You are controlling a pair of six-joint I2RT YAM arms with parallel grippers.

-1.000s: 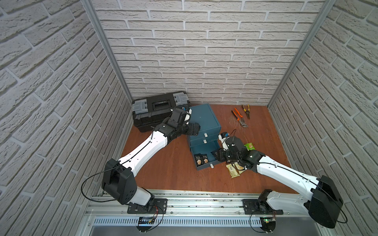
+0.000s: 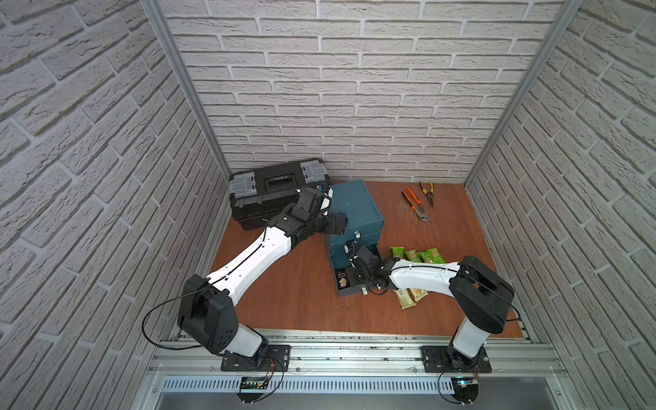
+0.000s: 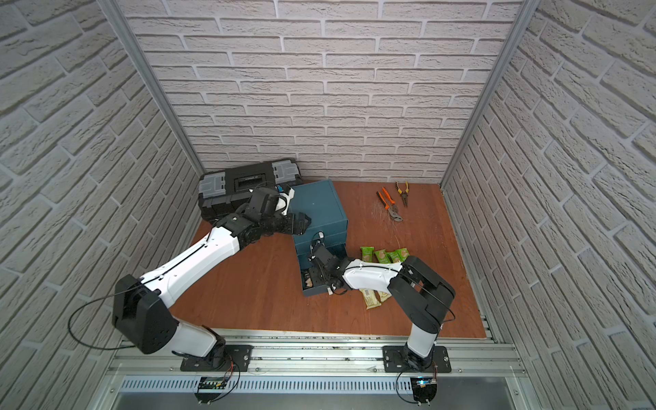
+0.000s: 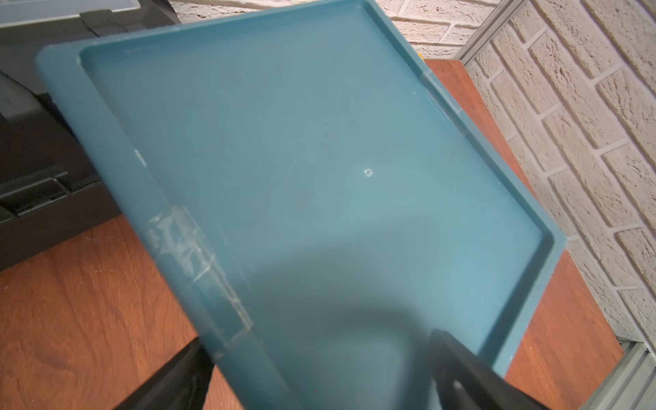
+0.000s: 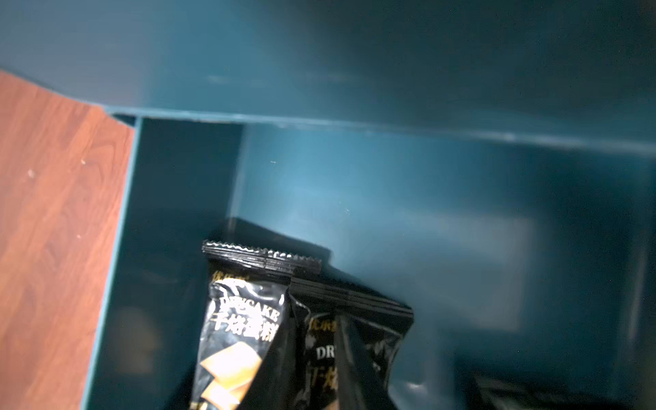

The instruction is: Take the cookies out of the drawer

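Note:
The blue drawer (image 5: 273, 164) of a small cabinet stands pulled out. Inside lie two black cookie packets, the left packet (image 5: 242, 321) and, overlapping it, the right packet (image 5: 369, 307); part of another dark packet (image 5: 540, 395) shows at the lower right. My right gripper is in the drawer over the right packet, its fingers (image 5: 353, 376) a narrow gap apart, part of that packet showing between them. Whether they touch it I cannot tell. My left gripper is open over the cabinet's blue top (image 4: 307, 157), fingers wide apart, holding nothing.
Green packets (image 2: 432, 255) and pale packets (image 2: 405, 298) lie right of the drawer. Orange pliers (image 2: 414, 203) and yellow pliers (image 2: 427, 194) lie at the back right. A black toolbox (image 2: 278, 183) stands back left. The table's front left is clear.
My right gripper has moved left from the drawer's right side to above the packets at its left, now covering part of them. The left arm has stayed still.

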